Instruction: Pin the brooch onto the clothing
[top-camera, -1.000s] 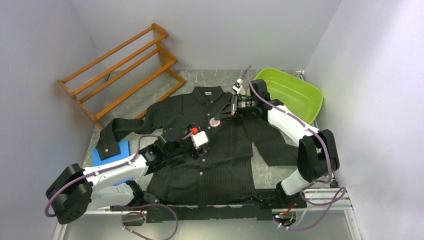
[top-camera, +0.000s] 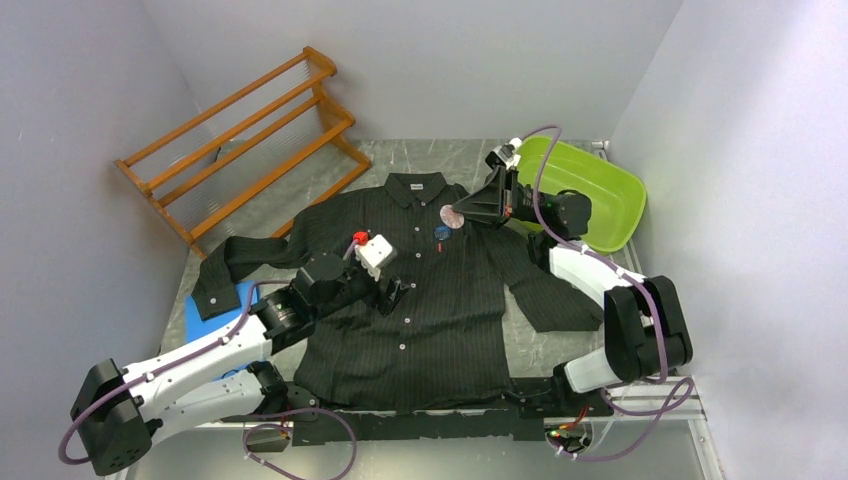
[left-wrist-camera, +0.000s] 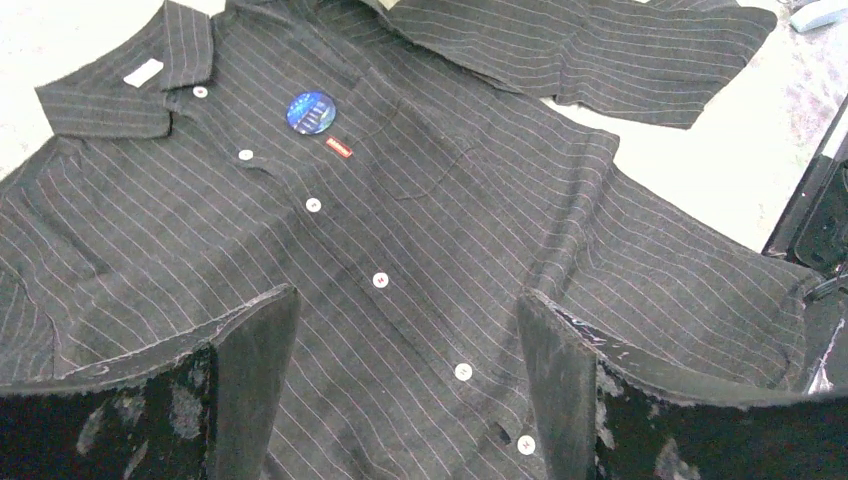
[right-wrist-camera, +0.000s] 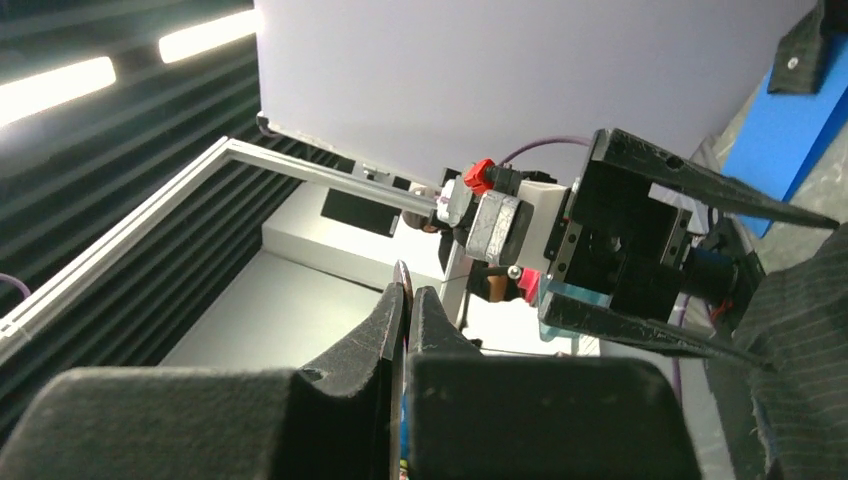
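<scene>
A dark pinstriped shirt (top-camera: 350, 215) lies spread out with its collar at the back. Between the fingertips of my right gripper (top-camera: 463, 213), shut and over the upper right of the shirt, is a round pinkish brooch (top-camera: 452, 216). The right wrist view shows this brooch (right-wrist-camera: 403, 278) only as a thin edge; its pin cannot be made out. A second, blue round brooch (left-wrist-camera: 311, 113) is on the shirt's chest, beside a small red tag (left-wrist-camera: 339, 147). My left gripper stands open over the shirt's button line, nothing between its fingers.
A green basin (top-camera: 625, 205) stands at the back right, partly behind the right arm. At the back left is a wooden rack (top-camera: 245, 130). A blue sheet (top-camera: 205, 325) lies under the left sleeve. The lower shirt front is clear.
My right gripper has carried the pinkish brooch back and to the right, so the blue brooch shows from above. The left gripper has moved a little to the left.
</scene>
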